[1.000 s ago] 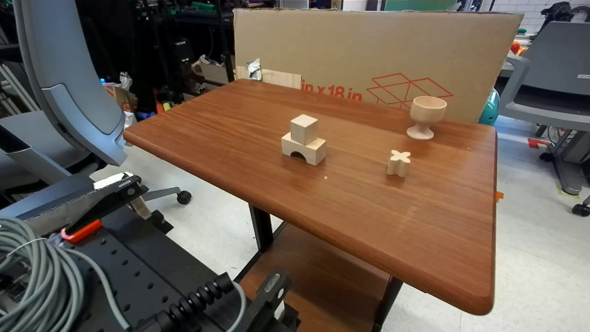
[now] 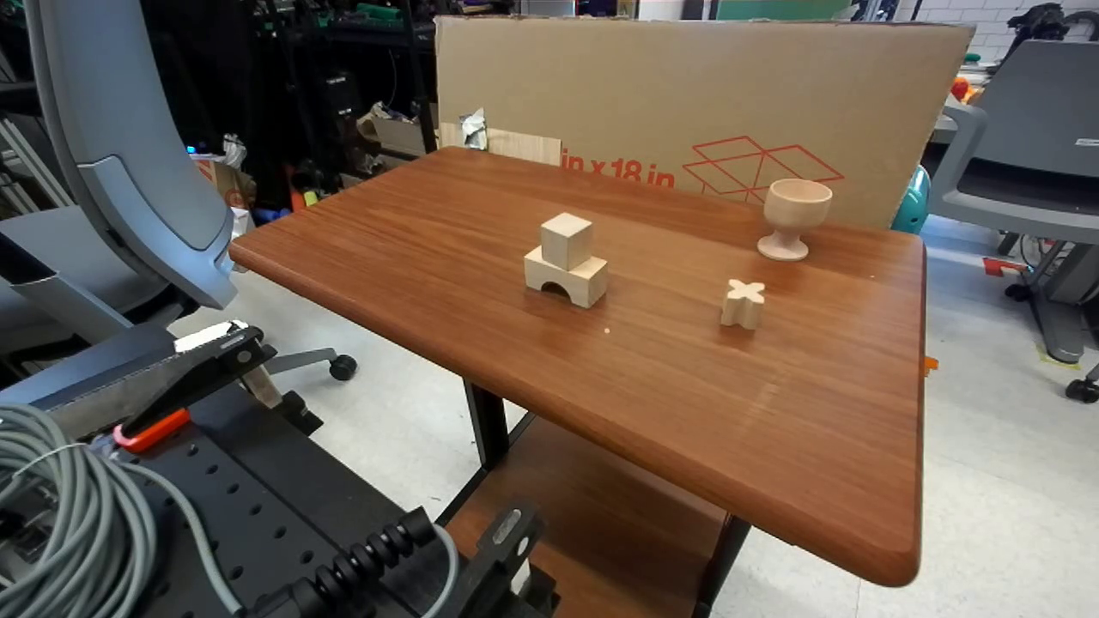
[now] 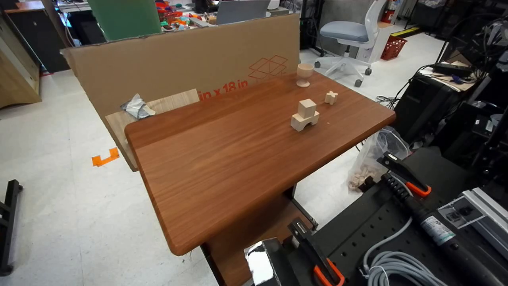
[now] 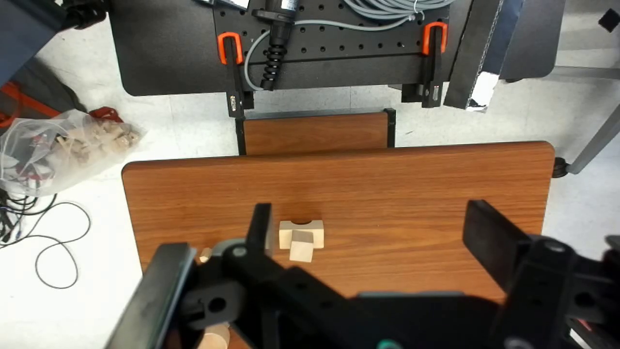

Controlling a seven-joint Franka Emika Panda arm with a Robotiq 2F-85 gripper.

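Note:
On the brown table (image 2: 464, 247), a pale wooden cube (image 2: 567, 243) rests on top of an arched wooden block (image 2: 582, 281). To their right stands a small cross-shaped block (image 2: 743, 305), and behind it an upright wooden goblet (image 2: 798, 206). My gripper is high above the table, its two black fingers (image 4: 260, 230) wide apart with nothing held. In the wrist view the cube (image 4: 302, 246) and arch (image 4: 285, 235) appear between the fingers, nearer the left one. The gripper's left side covers most of the goblet (image 4: 216, 337) there. Neither exterior view includes my gripper.
A tall cardboard panel (image 3: 190, 62) stands along the table's far edge. Beside the near edge is a black cart (image 4: 168, 58) with clamps and a coiled grey cable (image 2: 62, 515). The table's side away from the goblet is bare.

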